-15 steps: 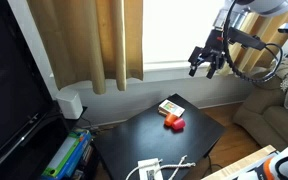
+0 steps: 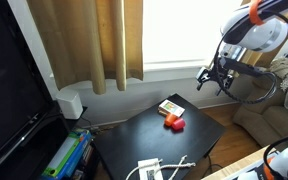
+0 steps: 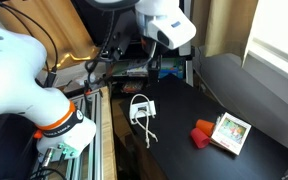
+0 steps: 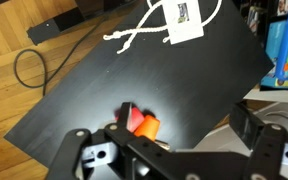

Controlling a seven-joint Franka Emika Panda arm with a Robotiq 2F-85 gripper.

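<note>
My gripper (image 2: pixel 214 82) hangs high above the dark table, its fingers open and empty. Below it in the wrist view (image 4: pixel 164 128), a red object (image 4: pixel 135 119) and an orange one (image 4: pixel 148 128) lie close together, partly behind the gripper body. From the other side, the red object (image 3: pixel 199 135) and the orange object (image 3: pixel 205 126) rest beside a white box with a colourful picture (image 3: pixel 230 132). Farther along the table lies a white flat piece (image 3: pixel 141 109) with a white cord (image 3: pixel 147 130). Most of the box is hidden in the wrist view.
The dark tabletop (image 2: pixel 134 135) has clear room around these things. Colourful books or boxes (image 2: pixel 66 155) stand left of the table, near a black screen (image 2: pixel 14 80). Behind are a curtain (image 2: pixel 94 45) and window; a brown couch (image 2: pixel 269 115) is at right.
The gripper has come down and slightly to the right in exterior view 1 during the last second or so, its tilt a little different. The objects on the table have stayed put.
</note>
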